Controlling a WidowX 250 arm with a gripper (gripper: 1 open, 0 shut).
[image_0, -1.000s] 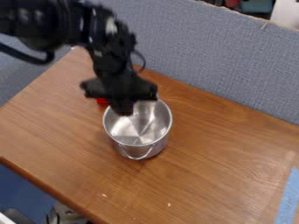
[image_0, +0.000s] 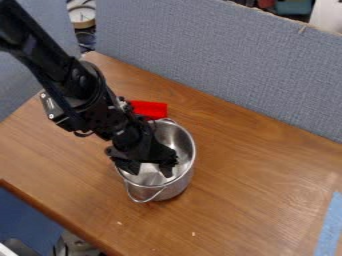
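A shiny steel pot (image_0: 178, 182) with a wire handle stands on the wooden table near its middle. My black gripper (image_0: 152, 160) is down inside the pot's mouth, over its left part; the fingertips are partly hidden, and whether anything is between them is unclear. Behind the pot, partly covered by the arm, lies a red object (image_0: 151, 108).
The wooden table (image_0: 267, 190) is clear to the right of the pot, with a light blue strip at its right edge. Grey padded walls (image_0: 214, 60) border the back and left.
My gripper has come down from above the pot into it, and the arm has shifted left and forward. The pot sits slightly lower in view, and more of the red object shows.
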